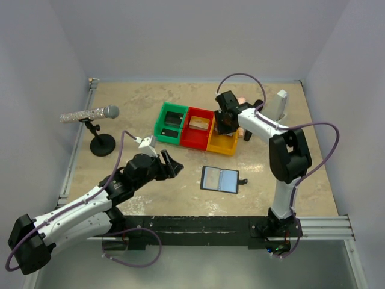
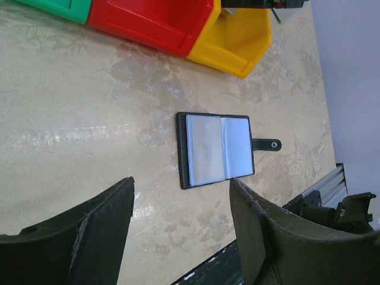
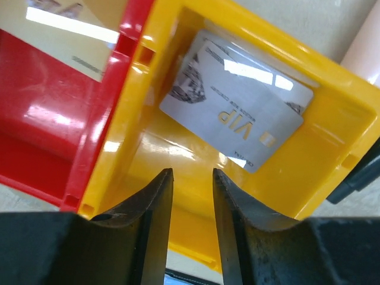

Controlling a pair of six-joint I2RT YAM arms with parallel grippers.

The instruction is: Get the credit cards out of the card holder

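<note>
The card holder (image 2: 206,149) lies unfolded on the table with clear sleeves showing and its black strap to the right; no card stands out in it. Two silver cards, the upper one a VIP card (image 3: 234,110), overlap on the floor of the yellow bin (image 3: 178,142). Above that bin hangs my right gripper, its fingers apart and empty, the cards beyond the tips. My left gripper is open over bare table, left of and slightly farther than the holder in the top view, with nothing between its fingers.
Beside the yellow bin stand a red bin (image 1: 195,138) holding gold-coloured cards and a green bin (image 1: 169,133) with black ones. A microphone on a stand (image 1: 103,144) is at the left. Bare table surrounds the holder.
</note>
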